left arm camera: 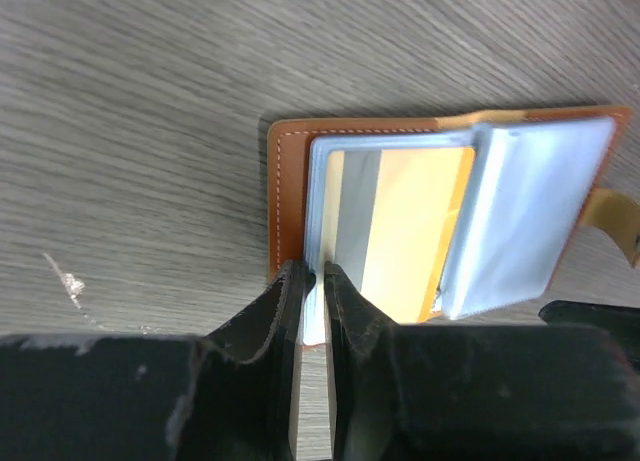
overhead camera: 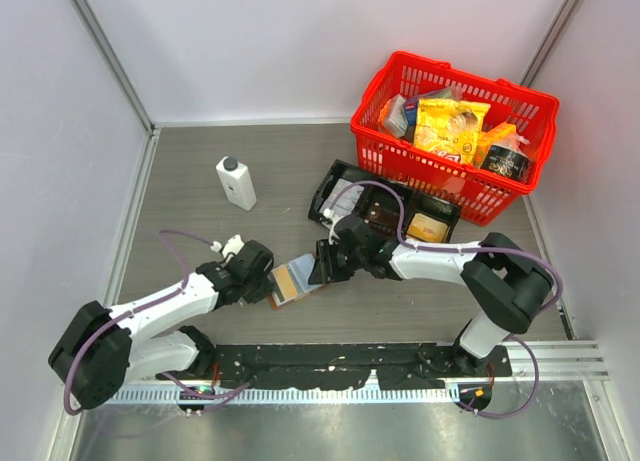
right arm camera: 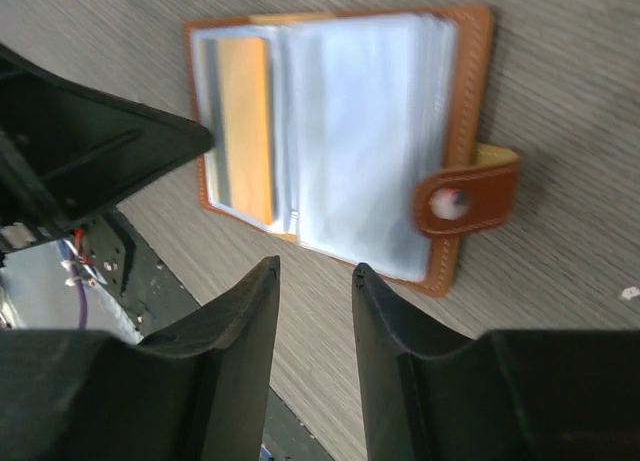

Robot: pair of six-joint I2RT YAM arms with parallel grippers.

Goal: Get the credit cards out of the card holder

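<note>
The open brown leather card holder (left arm camera: 285, 201) lies on the table with cards in clear sleeves (right arm camera: 365, 146), a yellow and grey card stack (left arm camera: 410, 231) on one side. My left gripper is at that stack's edge, fingertips close together on or just over it; whether they grip anything cannot be told. My right gripper is part open, with its fingertips near the holder's lower edge in the right wrist view and nothing visible between them.
A red basket (overhead camera: 540, 121) of packaged goods stands at the back right, a black compartment tray (overhead camera: 450, 216) before it. A white bottle (overhead camera: 236, 185) stands at the back left. The table between is clear.
</note>
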